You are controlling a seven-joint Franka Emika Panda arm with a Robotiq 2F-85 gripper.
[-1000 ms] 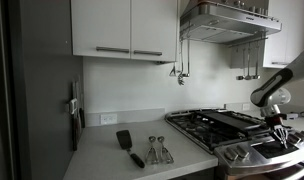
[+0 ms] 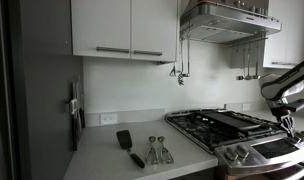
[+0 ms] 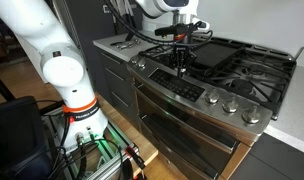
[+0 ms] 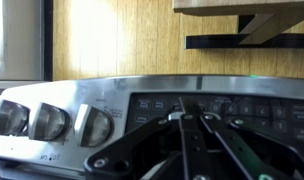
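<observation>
My gripper is shut over the range's control panel (image 4: pixel 247 108), with nothing visible between its fingers. In the second exterior view it hangs near the panel's dark keypad (image 3: pixel 174 84); whether the fingertips touch it I cannot tell. Silver knobs (image 4: pixel 47 121) sit left of the keypad in the wrist view. At the right edge of the first exterior view, the gripper (image 2: pixel 288 127) points down at the front of the stove (image 2: pixel 232 128).
A black spatula (image 2: pixel 129 147) and metal scoops (image 2: pixel 160 150) lie on the left counter (image 2: pixel 102 165). Over the stove is a range hood (image 2: pixel 230 20) with hanging utensils (image 2: pixel 247 66). The oven handle (image 3: pixel 187 124) runs below the panel.
The arm and gripper have shifted right in the first exterior view, and the gripper sits slightly higher. The spatula and scoops have not moved.
</observation>
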